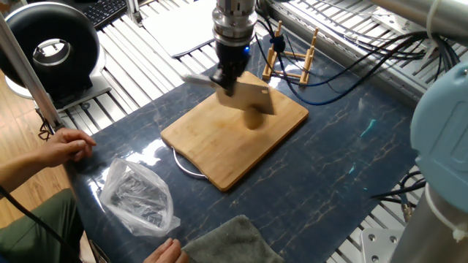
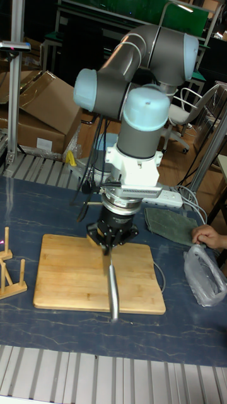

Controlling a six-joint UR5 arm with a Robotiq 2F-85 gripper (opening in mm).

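Note:
A cleaver with a broad metal blade [image 1: 246, 99] and a pale handle [image 1: 199, 80] is held by my gripper [image 1: 229, 85], which is shut on it. The blade hangs over the wooden cutting board [image 1: 212, 157], its flat side facing exterior view 1. A round yellow-brown fruit or vegetable [image 1: 253, 119] is right at the blade's lower edge, blurred; whether it touches the board or clings to the blade I cannot tell. In exterior view 3 the cleaver [image 2: 113, 290] appears nearly edge-on, and my gripper [image 2: 107, 246] is over the board's far half.
A wooden rack [image 1: 292, 66] stands behind the board. A clear plastic bag [image 1: 139, 197] and a grey-green cloth [image 1: 232, 241] lie nearer the front. A person's hands [image 1: 69, 146] rest by the table's edge. Cables hang beside the arm. In exterior view 1, the table just right of the board is clear.

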